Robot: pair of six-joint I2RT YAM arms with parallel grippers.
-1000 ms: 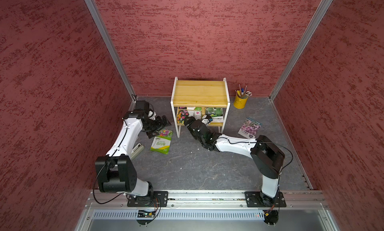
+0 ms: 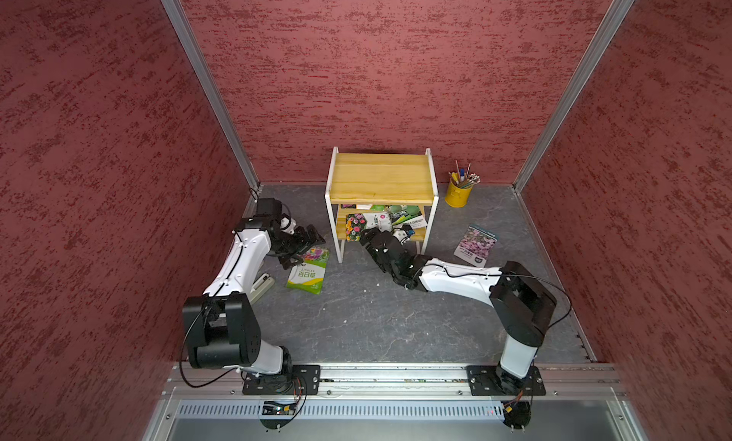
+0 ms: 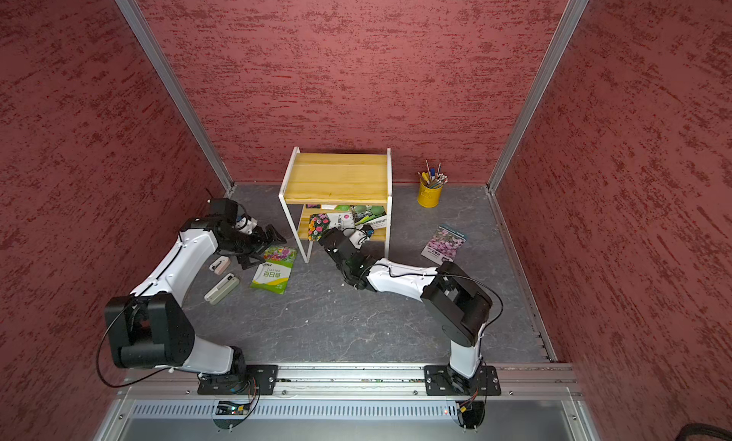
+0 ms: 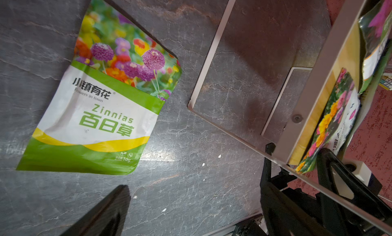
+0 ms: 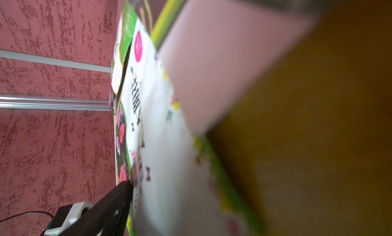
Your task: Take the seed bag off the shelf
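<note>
On the shelf's (image 2: 383, 177) lower board lies a seed bag (image 2: 355, 226) with a dark floral side and a white part. My right gripper (image 2: 373, 238) reaches in at the shelf's front. In the right wrist view the floral bag (image 5: 159, 154) fills the near space, and one dark finger (image 5: 116, 207) overlaps its edge; the other finger cannot be made out there. This gripper is open. My left gripper is open and empty, left of the shelf, over the floor by a green-and-white Zinnias bag (image 4: 102, 109).
More bags, including a green one (image 2: 408, 212), lie tilted at the right of the same board. Thin white shelf legs (image 2: 335, 227) flank the board. A yellow cup (image 2: 456, 196) of brushes and another packet (image 2: 475, 245) are to the right. The front floor is clear.
My right gripper has shifted slightly right. The floral bag has slid right and turned on the board, and the green bag beside it is now tilted. The left arm has barely moved.
</note>
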